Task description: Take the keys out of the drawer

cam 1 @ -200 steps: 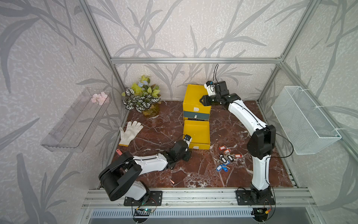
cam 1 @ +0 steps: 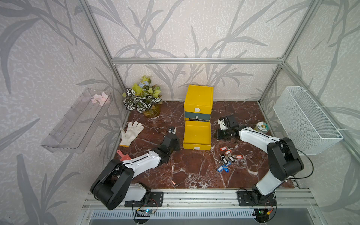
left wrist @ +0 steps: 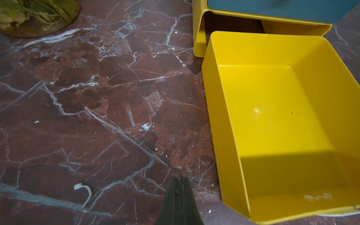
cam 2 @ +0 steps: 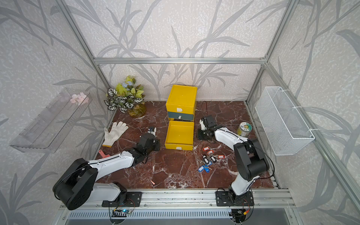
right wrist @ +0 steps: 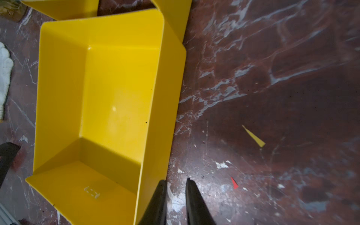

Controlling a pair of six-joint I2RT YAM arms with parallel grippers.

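Observation:
The pulled-out yellow drawer (cam 1: pixel 196 133) sits empty on the table in front of the yellow cabinet (cam 1: pixel 198 97) with a teal drawer. Several keys with red, black and blue tags (cam 1: pixel 225 159) lie on the table to the drawer's front right. My left gripper is shut with nothing visible between its fingers, low at the drawer's left side. My right gripper is part open and empty, beside the drawer's right wall, over bare table.
A plant (cam 1: pixel 142 97) stands at back left, a white glove (cam 1: pixel 131 133) at left. A round tin (cam 1: pixel 261 127) is at right. Baskets hang on both side walls.
My right arm has come down from above the cabinet to the drawer's right side. My left gripper has moved back and left, away from the drawer's front corner.

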